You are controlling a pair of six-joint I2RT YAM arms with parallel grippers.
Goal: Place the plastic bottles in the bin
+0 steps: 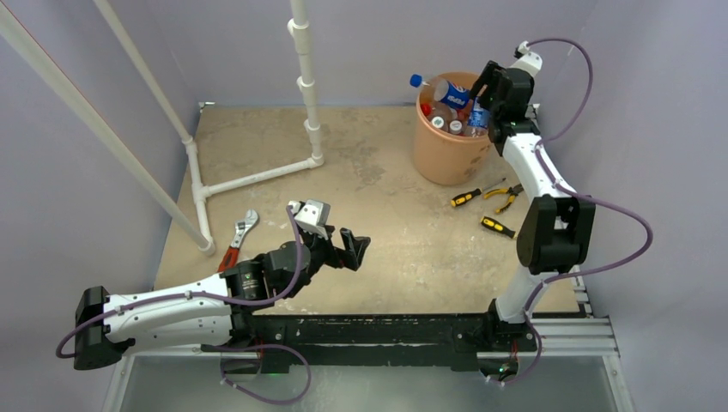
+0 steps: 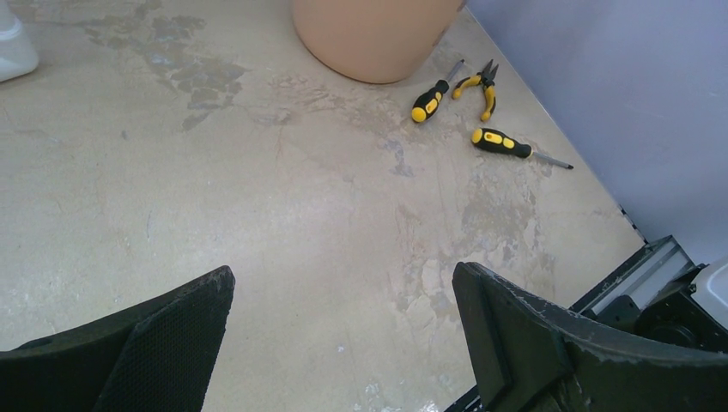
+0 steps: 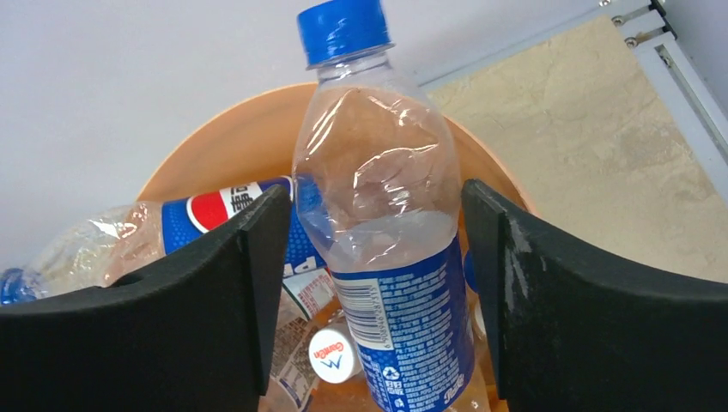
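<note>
The orange bin (image 1: 449,159) stands at the back right, filled with several plastic bottles. In the right wrist view, a blue-capped bottle (image 3: 378,163) leans up out of it, its cap above the rim and its lower end down among the others. My right gripper has one finger on each side of this bottle, very close to it; whether both fingers press on it is unclear. A bottle with a blue, red and white label (image 3: 219,206) lies slanted at the left. My left gripper is open and empty over bare floor.
Two screwdrivers (image 1: 466,197) and yellow-handled pliers (image 1: 505,196) lie right of and before the bin. An adjustable wrench (image 1: 239,240) is at the left, near white pipes (image 1: 257,177). The middle floor is clear.
</note>
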